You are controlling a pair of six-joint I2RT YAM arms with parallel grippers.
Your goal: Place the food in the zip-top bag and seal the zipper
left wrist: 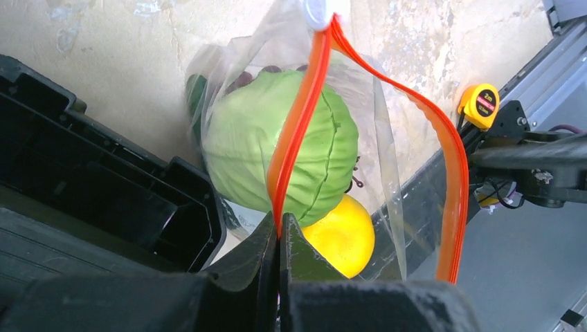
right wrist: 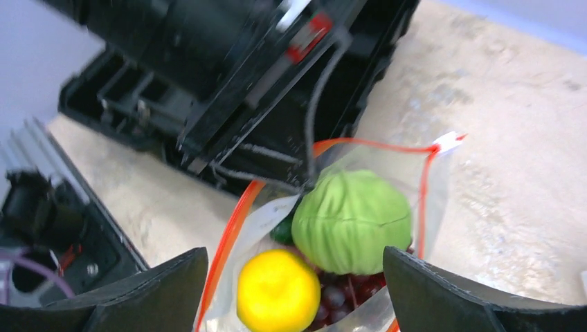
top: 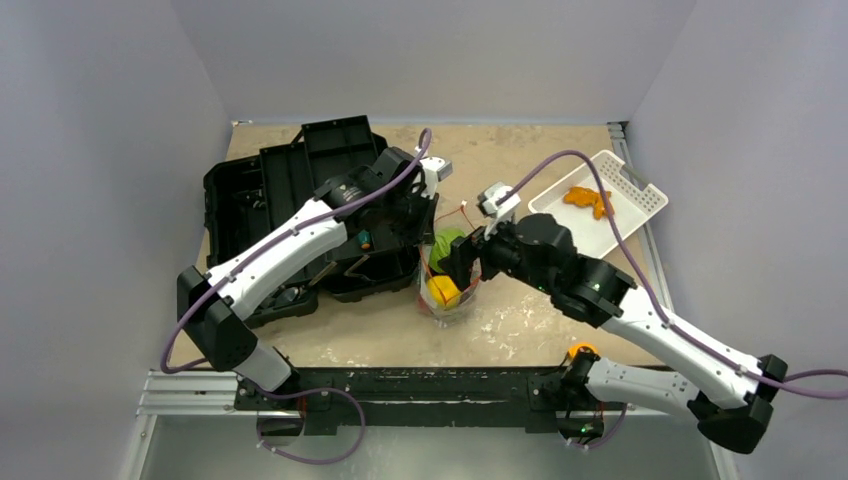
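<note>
The clear zip top bag (top: 455, 312) stands with its orange-edged mouth spread. Inside are a green cabbage-like piece (right wrist: 351, 221), a round yellow piece (right wrist: 278, 290), dark red grapes (right wrist: 335, 297) and a dark green piece (left wrist: 196, 97). My left gripper is shut on the orange rim of the bag. Over the mouth, my right gripper is open, with nothing held; the yellow piece lies below and apart from its fingers. An orange-brown food piece (top: 590, 200) lies in the white basket (top: 640, 200). A white slider (right wrist: 448, 142) sits at one corner of the rim.
An open black toolbox (top: 235, 215) stands left of the bag, close beside it. A yellow tape measure (left wrist: 479, 105) lies near the table's front edge. Bare table (top: 515, 325) stretches right of the bag.
</note>
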